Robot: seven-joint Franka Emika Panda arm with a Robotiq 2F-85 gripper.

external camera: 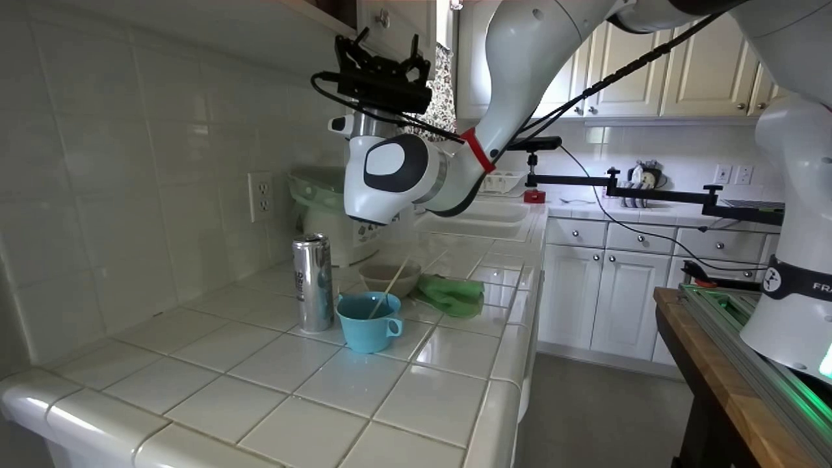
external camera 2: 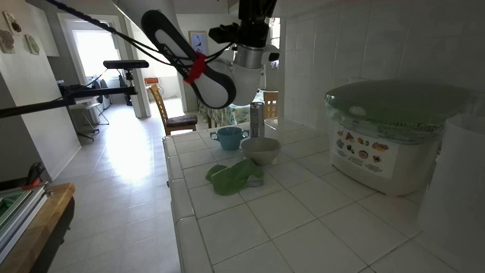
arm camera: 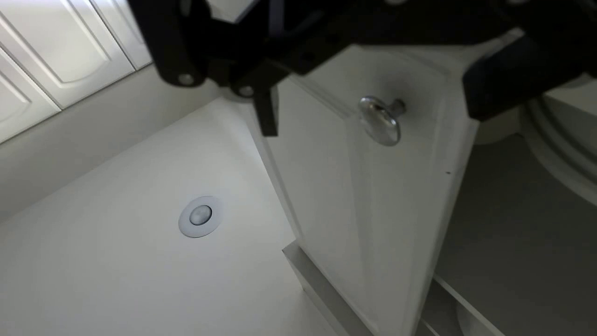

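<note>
My gripper [external camera: 389, 43] points upward, high over the counter, its fingers spread and empty. Just above it in exterior view 1 is a white cabinet door [external camera: 411, 22] with a small metal knob [external camera: 382, 18]. From the wrist, the door [arm camera: 336, 185] stands ajar, and the cabinet interior [arm camera: 515, 224] shows along its right side. The round knob [arm camera: 380, 120] appears between the two open fingers; I see no contact with it. The upper part of the gripper is cut off in exterior view 2.
On the tiled counter below stand a silver can [external camera: 313, 285], a blue cup [external camera: 366, 331] with a stick in it, a bowl [external camera 2: 261, 152] and a crumpled green cloth [external camera 2: 234, 176]. A lidded white bin [external camera 2: 363, 154] sits by the wall. The front counter tiles are clear.
</note>
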